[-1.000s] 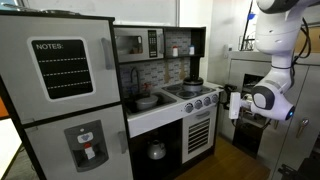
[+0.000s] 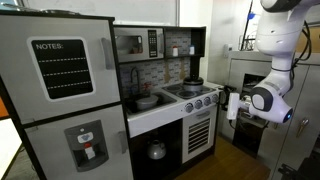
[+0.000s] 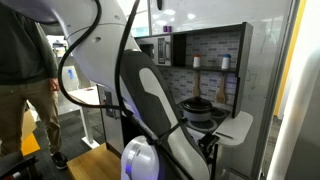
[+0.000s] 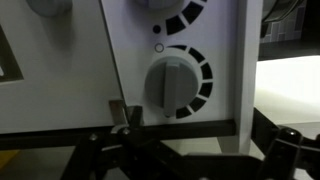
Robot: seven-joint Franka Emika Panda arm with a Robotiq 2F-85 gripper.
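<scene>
A grey-white stove knob (image 4: pixel 172 83) with black dial marks around it fills the middle of the wrist view. Its raised grip stands in line with the picture's height. My gripper is open, its dark fingers (image 4: pixel 265 140) spread at the lower edge with the knob in the space ahead of them. Whether they touch it cannot be told. Seen in exterior view 1, the gripper (image 2: pixel 229 101) is at the right end of the stove front (image 2: pixel 200 102). In exterior view 2 the arm largely hides the knobs.
Part of a second knob (image 4: pixel 153 3) shows at the wrist view's top edge. A dark pot (image 2: pixel 192 86) stands on the stove, left of the gripper. The sink (image 2: pixel 148 101) and fridge (image 2: pixel 65 90) are farther left. Open floor (image 2: pixel 225 164) lies in front.
The arm has shifted slightly in exterior view 1, its hand to the left and its upper link to the right. The gripper stays close to the stove's right end, and the kitchen looks unchanged.
</scene>
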